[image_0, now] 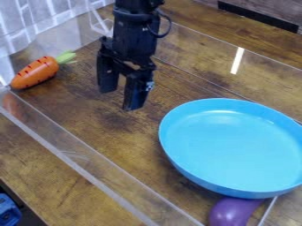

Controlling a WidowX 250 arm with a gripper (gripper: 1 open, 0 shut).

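The black robot gripper [122,86] hangs over the wooden table at the upper middle, open, with nothing between its fingers. It is right of a toy carrot [35,72] at the left and upper left of a large blue plate [230,146]. A purple eggplant toy [234,211] lies below the plate at the bottom right, partly cut off by the frame.
Clear plastic walls [83,163] run along the table's sides. A blue object [6,212] sits in the lower left corner. The wood left of the plate and behind it is bare.
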